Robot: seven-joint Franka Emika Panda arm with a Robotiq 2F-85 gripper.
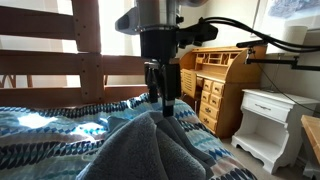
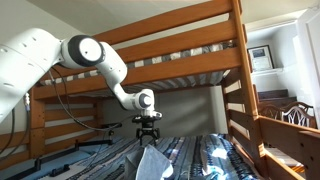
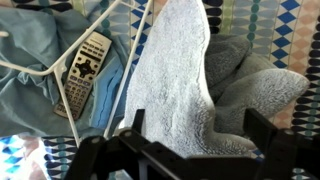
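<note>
A grey fluffy towel (image 1: 150,150) lies bunched on the patterned bedding, with a raised peak near my gripper (image 1: 162,104). In the wrist view the same towel (image 3: 175,75) spreads between and beyond my open fingers, with darker folds to the right. My gripper points down over it, its fingers apart on either side of a pale fold. Whether the fingertips touch the cloth cannot be told. From across the bed, the gripper (image 2: 148,132) is seen just above the towel (image 2: 150,163).
Beside the towel, a white wire frame (image 3: 62,72) crosses a remote control (image 3: 84,75) and a blue-grey cloth (image 3: 30,40). Wooden bed rails (image 1: 45,58) stand behind. A wooden desk (image 1: 222,85) and a white nightstand (image 1: 265,125) are off to the right.
</note>
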